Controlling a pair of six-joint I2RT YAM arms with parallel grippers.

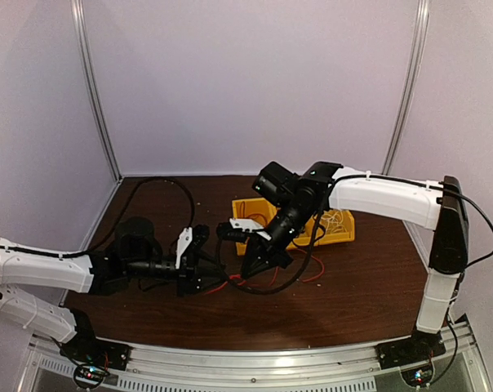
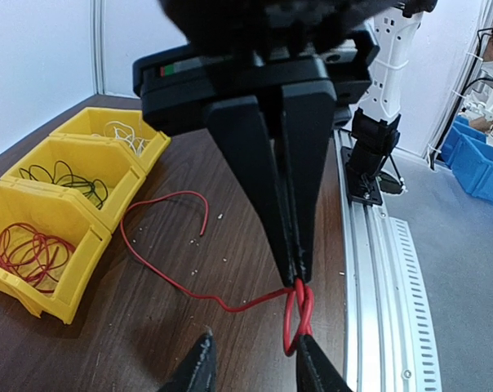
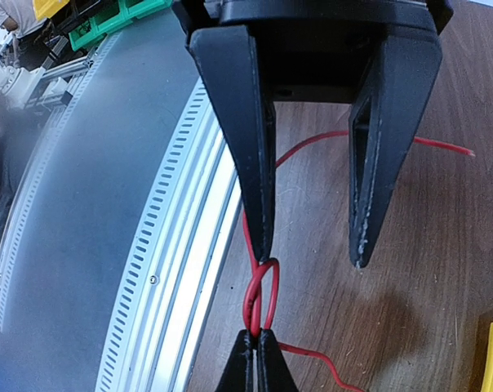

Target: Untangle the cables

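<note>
A red cable [image 2: 181, 287] runs over the dark table and bunches into a small knotted loop [image 3: 271, 282]. My right gripper is shut on the cable just by that loop; the left wrist view shows the same right gripper pointing down with the loop hanging from its tips. Facing it, my left gripper stands part open, with no cable clamped in it. In the right wrist view, one fingertip of the left gripper lies right at the loop's edge; whether it touches or enters the loop, I cannot tell.
Behind the arms stand yellow bins [image 2: 108, 184] holding red, dark green and white cables. One red cable end [image 3: 467, 152] lies loose on the table. A metal rail [image 1: 255, 367] borders the front edge. Free table lies to the right.
</note>
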